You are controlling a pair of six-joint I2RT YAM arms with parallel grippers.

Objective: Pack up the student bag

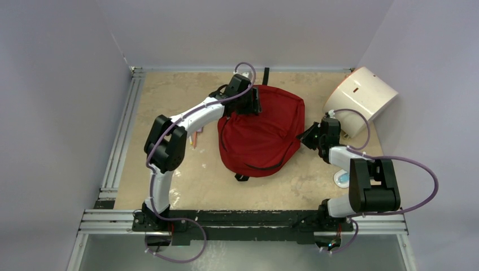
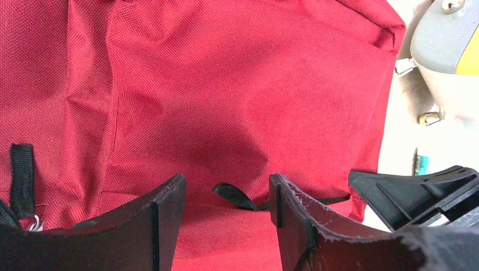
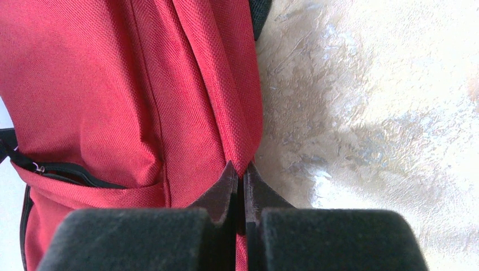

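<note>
The red bag (image 1: 265, 132) lies in the middle of the table, its black zip (image 1: 271, 166) curving along the near side. Over its far left part hangs my left gripper, fingers part open and empty. In the left wrist view, a black tab (image 2: 236, 196) on the bag shows between those fingers. At the bag's right edge, my right gripper is shut on a fold of red fabric. To the left of the bag lies an orange pencil (image 1: 194, 140) with a pink object (image 1: 200, 130), both partly covered by my left arm.
A large white curved holder (image 1: 364, 96) stands at the back right, close to my right arm. A small white dish (image 1: 341, 178) with something blue sits beside that arm. Bare table (image 1: 197, 189) stretches along the front left.
</note>
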